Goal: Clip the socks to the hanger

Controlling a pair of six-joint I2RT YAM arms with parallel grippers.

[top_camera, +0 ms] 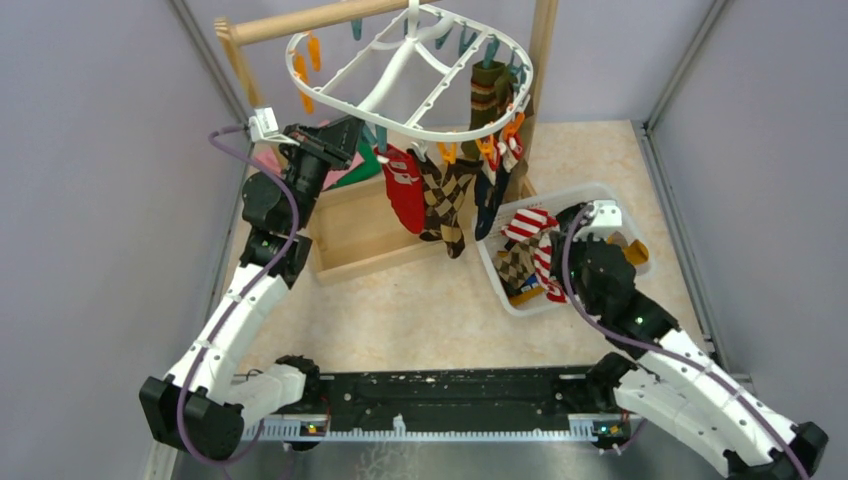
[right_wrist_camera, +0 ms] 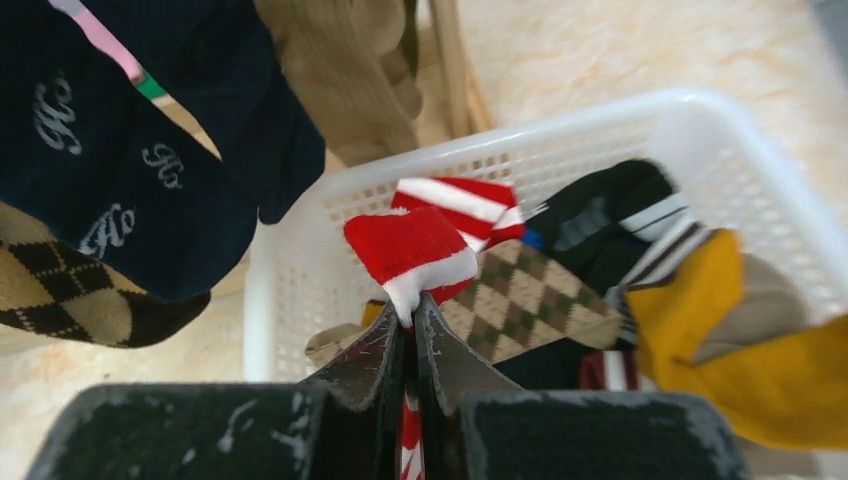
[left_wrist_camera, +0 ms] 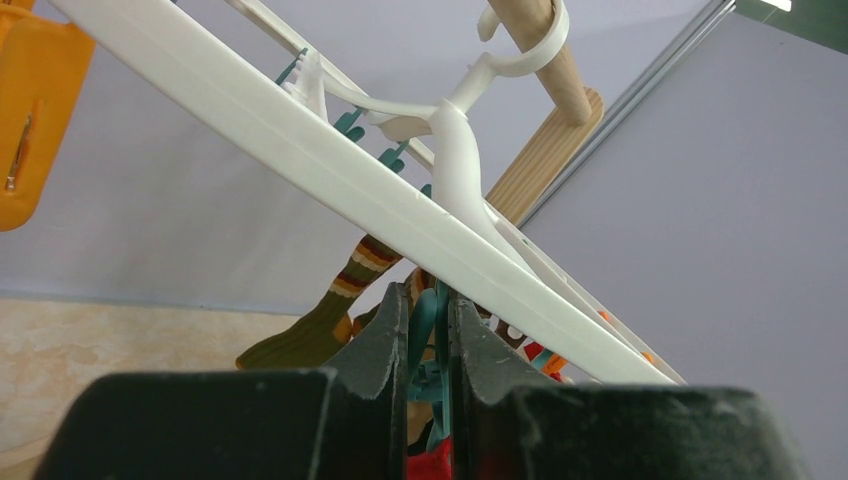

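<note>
My left gripper is shut on a teal clip (left_wrist_camera: 428, 378) beneath the rim of the white hanger (top_camera: 440, 130). A red sock (top_camera: 403, 190), checked socks (top_camera: 445, 200), dark socks (top_camera: 488, 205) and an olive striped sock (top_camera: 485, 90) hang from it. My right gripper is shut on a red-and-white striped sock (right_wrist_camera: 410, 250), over the white basket (right_wrist_camera: 700, 120) of loose socks.
A wooden stand (top_camera: 538, 70) carries the hanger. A shallow wooden tray (top_camera: 350, 258) lies beneath it, with pink and green cloth behind. The front middle of the table (top_camera: 410, 330) is clear.
</note>
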